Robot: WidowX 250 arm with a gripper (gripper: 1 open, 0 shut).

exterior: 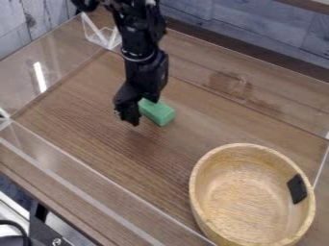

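A small green block (160, 113) lies on the wooden table in the middle of the camera view. The black gripper (139, 110) is lowered right over its left end, its fingers reaching down at and just left of the block. Part of the block is hidden behind the gripper. Whether the fingers touch it, and how far apart they stand, is hard to tell.
A round, pale tan wooden bowl (213, 216) with a dark patch on its right side stands at the lower right. The table (90, 135) is clear around the block. Its left edge runs along the view's left side, with a grey wall beyond at the top left.
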